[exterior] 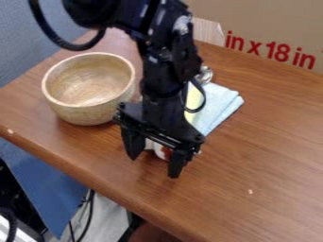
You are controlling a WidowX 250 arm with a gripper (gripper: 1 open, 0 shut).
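Observation:
My black gripper [157, 151] is low over the wooden table, just right of the tan bowl [89, 87]. A small white and reddish object [161, 152] shows only in part behind its fingers; whether they grip it cannot be told. Behind the arm lie a light blue cloth [220, 107] and a pale yellow item [194, 102], both partly hidden.
The yellow item's small metal head shows at the back edge of the cloth. The right side of the wooden table [259, 161] is clear. The table's left edge drops to a blue surface and cables.

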